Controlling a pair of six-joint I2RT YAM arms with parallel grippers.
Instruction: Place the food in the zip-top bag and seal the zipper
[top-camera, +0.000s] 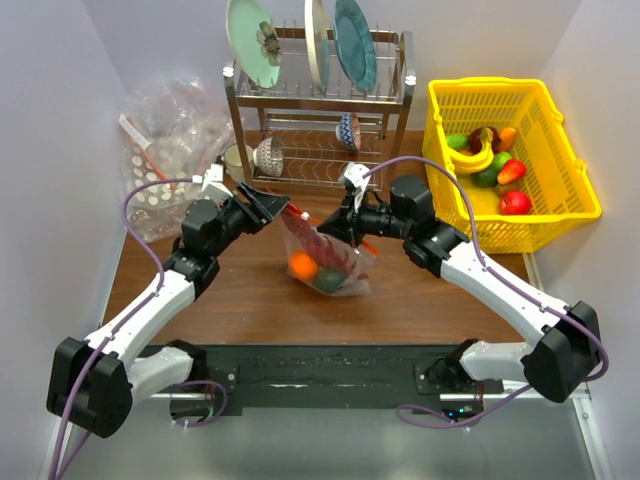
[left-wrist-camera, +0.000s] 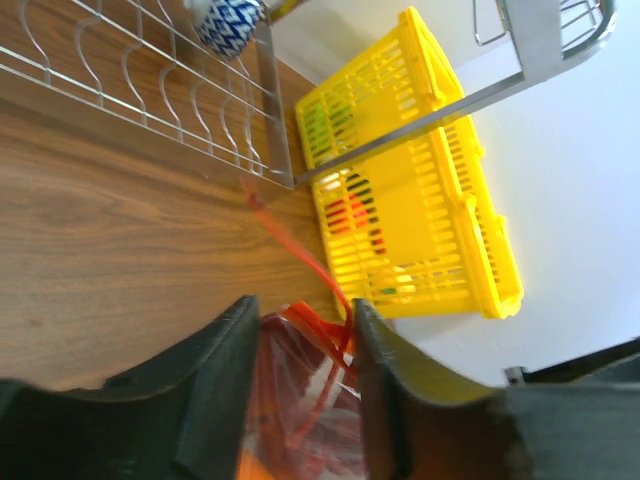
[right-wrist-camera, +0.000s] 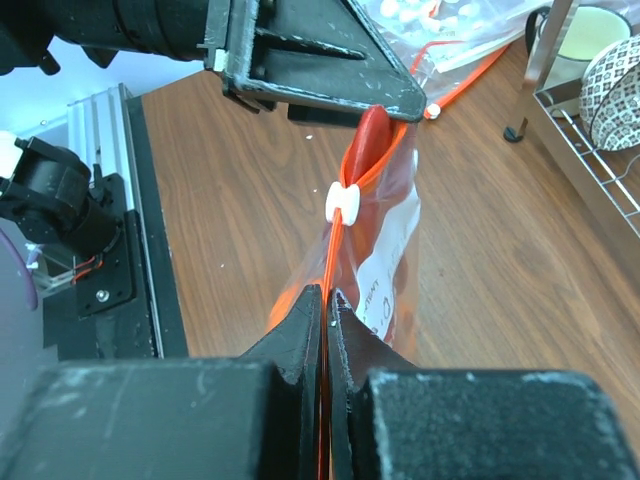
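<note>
The clear zip top bag (top-camera: 350, 262) hangs by its orange zipper. Inside are an orange (top-camera: 303, 265), a dark green round food (top-camera: 329, 280) and something long and reddish. My right gripper is shut on the bag's zipper edge, the orange strip (right-wrist-camera: 334, 250) running between its fingers. A white slider (right-wrist-camera: 342, 203) sits on the zipper between my two grippers. Beyond it the strips spread around a red rounded end (right-wrist-camera: 370, 140). At the bag's left top corner, my left gripper stands part open, its fingers on either side of the orange zipper.
The dish rack (top-camera: 320, 103) with plates and cups stands just behind the bag. A yellow basket (top-camera: 560, 215) of produce fills the back right. Another clear bag (top-camera: 165, 140) lies at the back left. The table front (top-camera: 240, 320) is clear.
</note>
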